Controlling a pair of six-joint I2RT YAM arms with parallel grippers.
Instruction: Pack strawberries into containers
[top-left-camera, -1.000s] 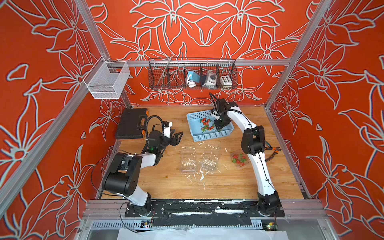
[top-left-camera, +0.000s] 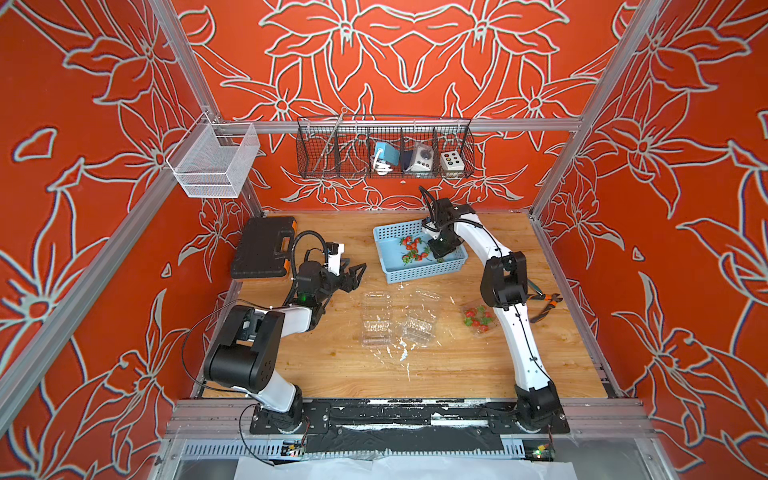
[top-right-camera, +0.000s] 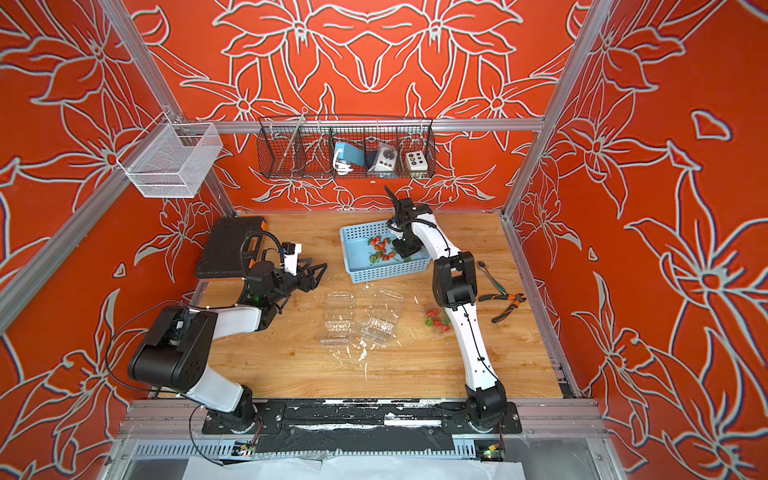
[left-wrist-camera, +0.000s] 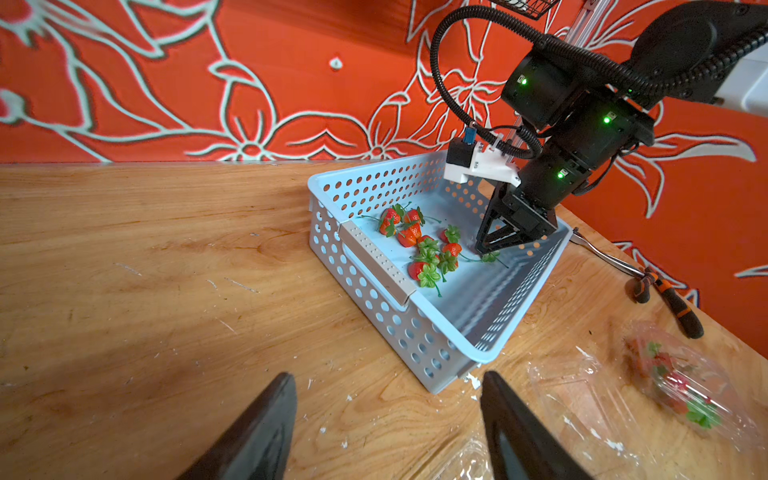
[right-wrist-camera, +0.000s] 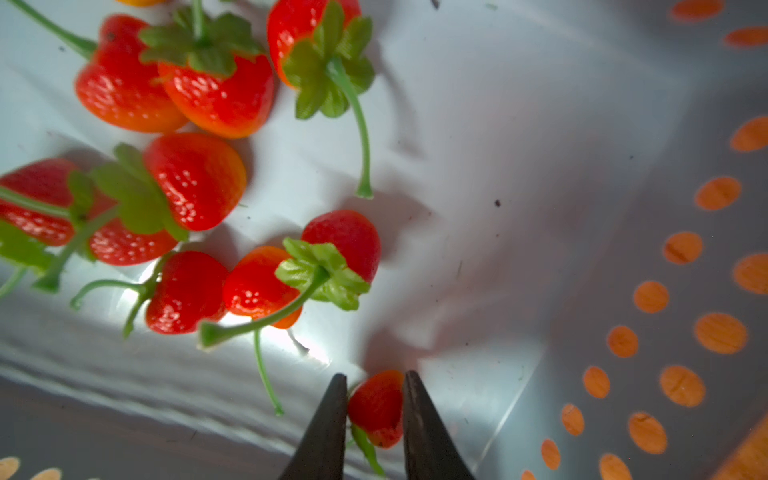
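Observation:
The blue perforated basket (top-left-camera: 421, 270) holds several loose strawberries (right-wrist-camera: 216, 96) with green stems. Down inside it, my right gripper has its narrow-set fingers on either side of one strawberry (right-wrist-camera: 377, 404) near the basket wall. Whether they press on it cannot be told. My left gripper is open and empty, above the table to the left of the basket. Two clear plastic containers (top-left-camera: 377, 316) (top-right-camera: 384, 318) lie open and empty in front of the basket. A third clear container (left-wrist-camera: 684, 376) holds strawberries, to the right of them.
Orange-handled pliers (top-right-camera: 504, 304) lie right of the right arm. A black tool case (top-left-camera: 262, 246) sits at the back left. A black wire basket (top-left-camera: 384, 149) hangs on the back wall. The wood table (left-wrist-camera: 160, 320) is bare left of the blue basket.
The right arm has shifted very slightly, its gripper staying inside the blue basket. The left arm and the containers look unmoved.

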